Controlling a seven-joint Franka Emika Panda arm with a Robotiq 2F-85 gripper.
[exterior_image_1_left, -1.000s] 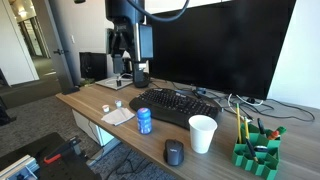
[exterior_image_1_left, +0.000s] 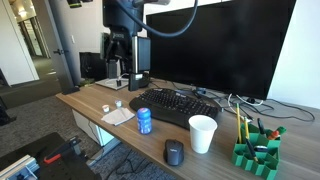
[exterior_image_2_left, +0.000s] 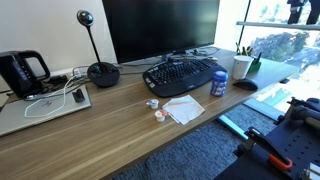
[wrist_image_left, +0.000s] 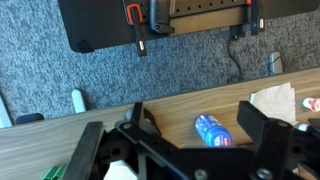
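Note:
High above the front of the desk hangs my gripper, open, with its two dark fingers spread wide in the wrist view and nothing between them. A blue can (exterior_image_1_left: 145, 121) stands upright on the desk, well below the gripper; from above, the can (wrist_image_left: 212, 131) shows beside the right finger. To its right in exterior view 1 are a black mouse (exterior_image_1_left: 174, 152) and a white cup (exterior_image_1_left: 202, 133). A white napkin (exterior_image_2_left: 184, 109) lies flat, with small white pieces (exterior_image_2_left: 160, 116) near it.
Behind these lie a black keyboard (exterior_image_1_left: 178, 106) and a large monitor (exterior_image_1_left: 225, 50). A green holder with pens (exterior_image_1_left: 257, 158) stands at the right. In exterior view 2, a kettle (exterior_image_2_left: 24, 73) and a webcam on a stand are at the left, with bare wood in front.
The arm's wrist has turned and shifted slightly in exterior view 1, still high above the desk. The objects on the desk have not moved.

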